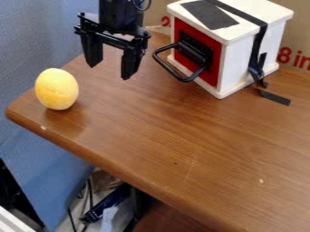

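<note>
My black gripper [111, 56] hangs at the upper left above the wooden table, its two fingers wide apart with nothing between them. Below and left of it stands a yellow egg-shaped object [57, 89] near the table's left edge. Right of the gripper is a white box [242, 68] with a red front panel [201, 47], a black bar handle [173, 71] sticking out from it, and black straps over its top and side.
The wooden table [194, 154] is clear across its front and middle. Cardboard [285, 56] stands behind the box. Past the table's left edge are a blue-grey surface and some clutter below.
</note>
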